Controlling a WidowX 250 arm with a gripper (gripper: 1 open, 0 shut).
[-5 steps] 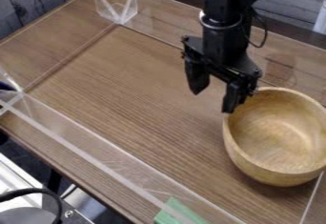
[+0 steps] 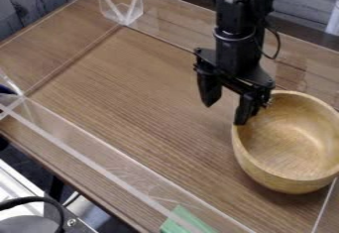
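Observation:
The black gripper (image 2: 228, 96) hangs at the upper middle right, at the left rim of a large beige bowl (image 2: 288, 143). Its two fingers are apart, one toward the left and one down by the rim. Whether anything is between them is hard to tell, and so is whether it touches the bowl.
The wooden table (image 2: 119, 108) is mostly bare to the left and middle. Clear plastic pieces stand along its edges. A green patch (image 2: 183, 222) lies at the bottom edge, and black cables sit at the lower left.
The gripper has shifted very slightly over the last second, staying by the bowl's left rim. The bowl looks nearly unmoved.

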